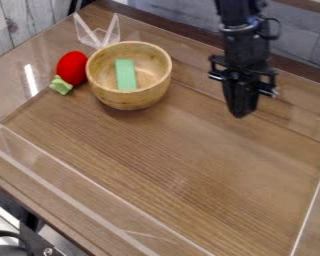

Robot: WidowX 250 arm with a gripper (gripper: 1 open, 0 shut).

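My gripper hangs from the dark arm at the upper right, low over the bare wooden table, shut, with nothing seen between its small tips. Left of it, a yellow bowl holds a green block. At the far left a red object lies beside a small pale-green piece.
The middle, front and right of the table are clear. A pale board edge runs along the back right. Some dark parts show at the lower left corner.
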